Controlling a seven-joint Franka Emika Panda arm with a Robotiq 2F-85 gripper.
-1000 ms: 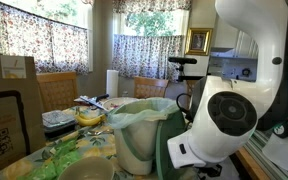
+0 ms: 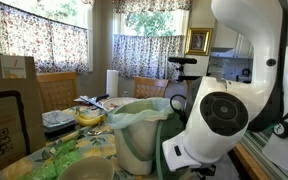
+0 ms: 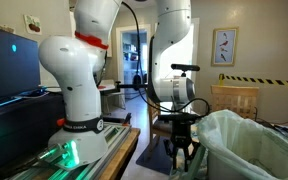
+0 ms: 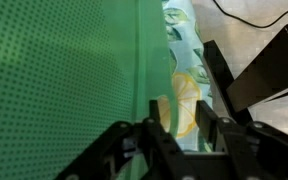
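A green, finely textured panel (image 4: 59, 80) fills the left of the wrist view, its upright edge running down between my fingers. In exterior view 1, the green panel (image 2: 165, 142) stands against the right side of a pale bin (image 2: 136, 140) with a bag-like liner (image 2: 142, 111) over its rim. My gripper is part open, its dark fingers (image 4: 222, 135) on either side of the panel's edge. In exterior view 2, the gripper (image 3: 182, 155) points down at the table's edge beside the bin (image 3: 249, 140). Whether its fingers touch the panel cannot be told.
Lemon-patterned cloth (image 4: 187, 85) covers the table edge, with a black upright part (image 4: 269, 70) beyond it. A beige bowl (image 2: 87, 169), green packets (image 2: 66, 155) and a cardboard box (image 2: 9, 115) crowd the table left of the bin.
The arm has shifted slightly to the left in exterior view 1. The bin and the things on the table have stayed put.
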